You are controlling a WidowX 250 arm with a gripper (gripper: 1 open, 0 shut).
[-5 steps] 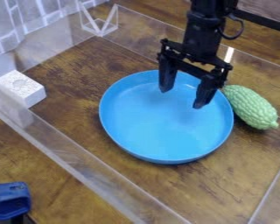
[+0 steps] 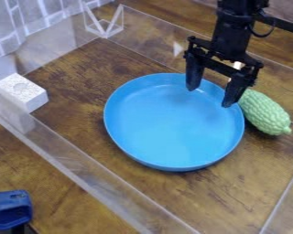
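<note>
My black gripper (image 2: 216,78) is in the upper right of the camera view, over the back edge of a round blue plate (image 2: 174,123). Its two fingers hang apart, open, with nothing seen between them. A green corn-like toy (image 2: 263,111) lies on the table just right of the plate, beside the right finger.
A white block (image 2: 19,91) sits at the left, and a blue object (image 2: 8,208) at the lower left. A clear plastic edge runs diagonally along the left. Bare wooden table (image 2: 100,59) shows around the plate.
The gripper has shifted slightly right and up from where it was over the plate. The plate and green toy look unmoved.
</note>
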